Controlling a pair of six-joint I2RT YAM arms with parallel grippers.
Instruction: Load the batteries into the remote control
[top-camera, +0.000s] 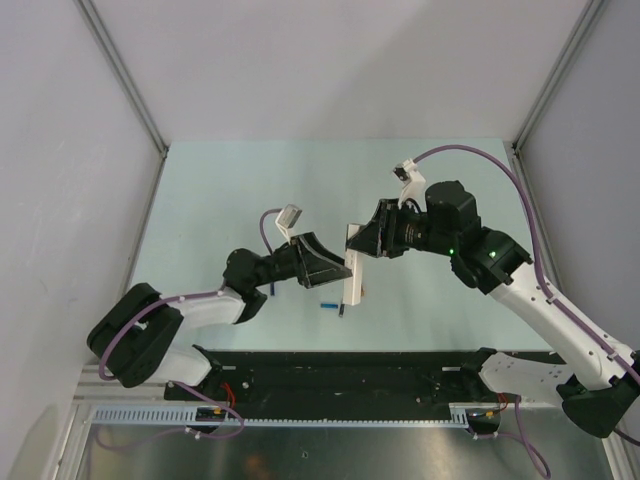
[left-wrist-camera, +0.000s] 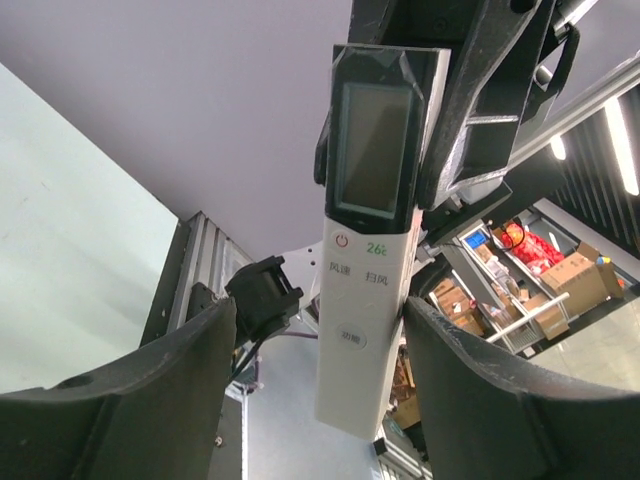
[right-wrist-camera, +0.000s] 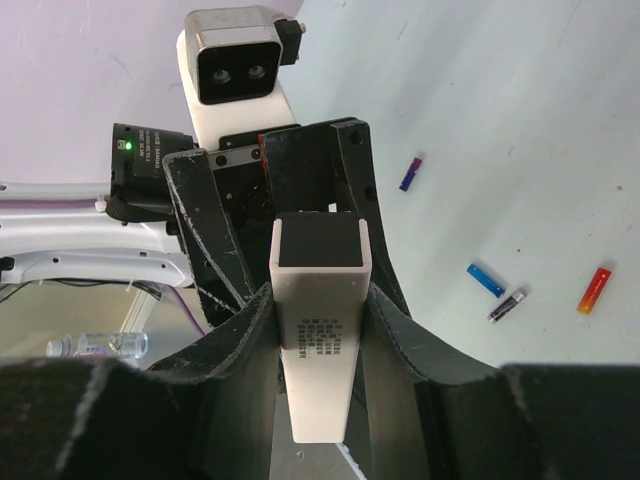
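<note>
The white remote (top-camera: 352, 280) is held upright between the grippers, its screen and buttons facing the left wrist camera (left-wrist-camera: 356, 330). My right gripper (top-camera: 362, 240) is shut on its upper end. My left gripper (top-camera: 335, 268) is at its lower part, fingers either side of the remote (left-wrist-camera: 315, 370); whether they grip it is hard to tell. In the right wrist view lie a blue battery (right-wrist-camera: 485, 280), a black-silver battery (right-wrist-camera: 507, 305), an orange battery (right-wrist-camera: 594, 291) and a purple battery (right-wrist-camera: 411, 173) on the table.
The pale table (top-camera: 220, 180) is clear at the back and right, with walls around it. The dark front edge (top-camera: 330, 380) runs below both arms.
</note>
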